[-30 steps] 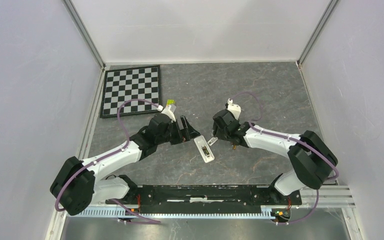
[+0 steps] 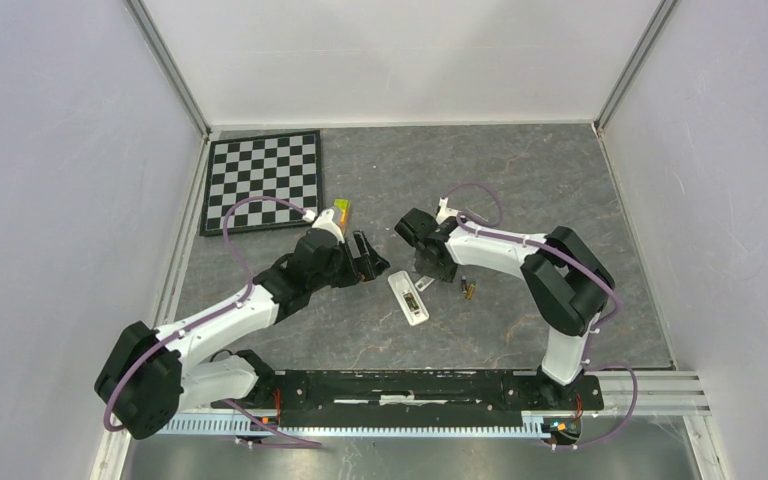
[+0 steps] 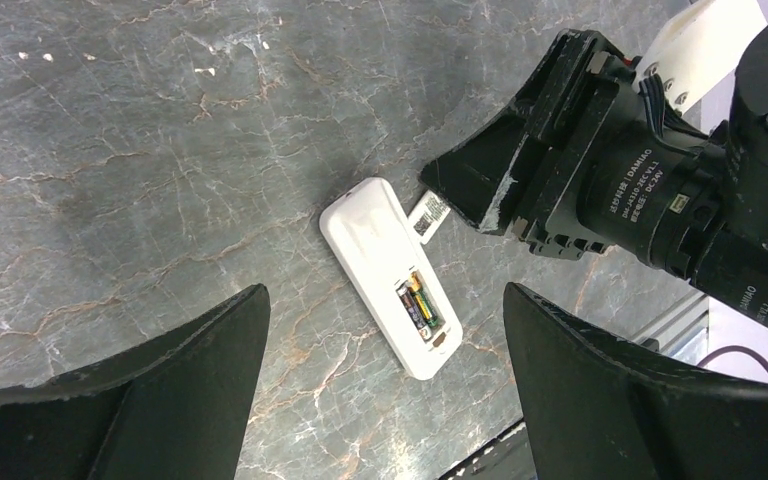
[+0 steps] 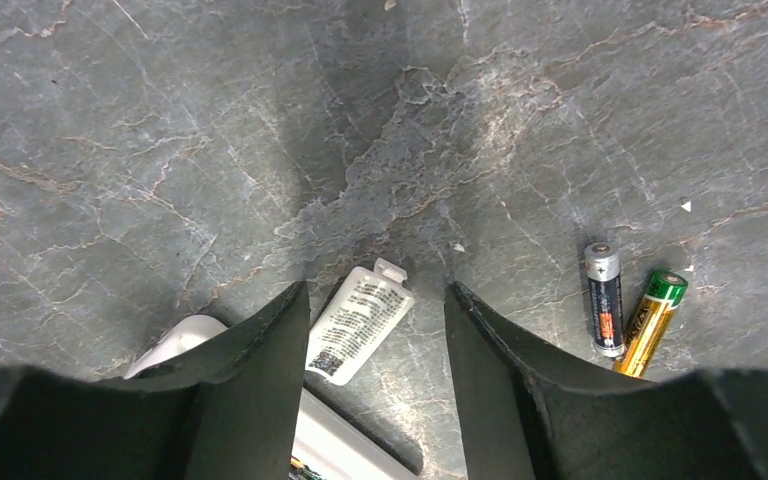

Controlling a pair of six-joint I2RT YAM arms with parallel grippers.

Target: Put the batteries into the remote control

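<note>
The white remote control (image 3: 375,255) lies back side up, its battery bay (image 3: 421,306) uncovered with batteries inside. Its small white battery cover (image 4: 360,322) rests flat beside the remote; in the right wrist view it shows between the parted fingers of my right gripper, not gripped. From above, the right gripper (image 2: 425,270) hangs over the cover's upper end. To the remote's upper left, my left gripper (image 2: 373,258) stands open and empty; in its wrist view the remote shows beyond the spread fingers (image 3: 185,375).
Two loose batteries, one black and silver (image 4: 605,300), one gold and green (image 4: 652,322), lie right of the cover. A chessboard (image 2: 263,180) and a yellow-green object (image 2: 342,206) are farther back. The tabletop at the back right is clear.
My right gripper has moved left, over the cover, baring the loose batteries in the top view. The left gripper has shifted slightly left. The remote has stayed put.
</note>
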